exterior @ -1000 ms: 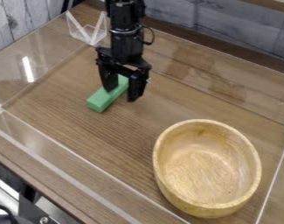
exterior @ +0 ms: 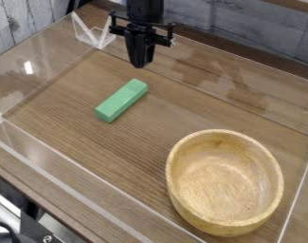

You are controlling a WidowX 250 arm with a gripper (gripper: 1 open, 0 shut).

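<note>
My gripper (exterior: 141, 46) is raised near the back of the table at the top centre of the camera view, with nothing seen between its fingers; how far its fingers stand apart is hard to tell. A green block (exterior: 122, 100) lies flat on the wooden table below it, a little to the left, apart from the gripper.
A large tan bowl (exterior: 225, 181) takes up the front right. Wooden surface (exterior: 220, 85) is clear at the back right, middle and left. Clear plastic pieces sit along the left and back edges.
My gripper has moved up and back, away from over the green block, which now lies uncovered.
</note>
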